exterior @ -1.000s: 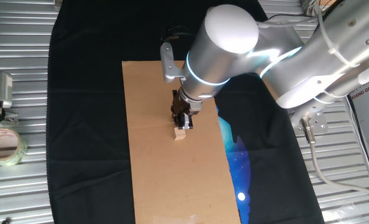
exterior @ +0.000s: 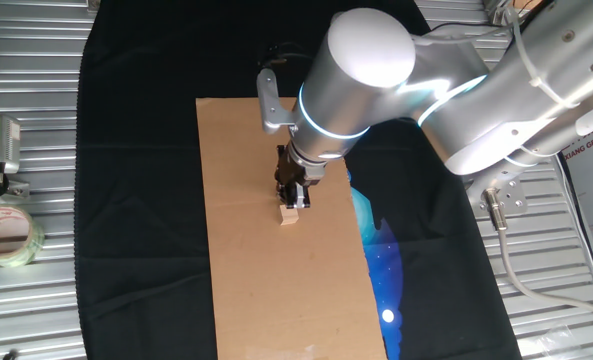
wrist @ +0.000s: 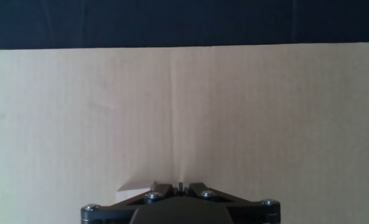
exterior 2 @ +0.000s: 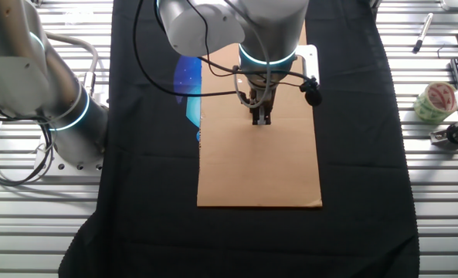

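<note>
A small wooden block (exterior: 289, 216) sits on the cardboard sheet (exterior: 261, 270), right by the fingertips of my gripper (exterior: 298, 201). In the wrist view my gripper has its two fingers drawn together, with no block visible between them. Part of the block (wrist: 136, 188) shows just left of the fingers, partly covered by the left one. From the opposite side, my gripper (exterior 2: 261, 120) points down at the cardboard and the block cannot be made out. Whether the fingers touch the block is unclear.
A black cloth (exterior: 146, 200) surrounds the cardboard. Along one edge of the sheet lies a blue patterned piece (exterior: 384, 270). A tape roll (exterior: 9, 236) rests well away on the slatted metal table (exterior: 26, 300). Most of the cardboard is bare.
</note>
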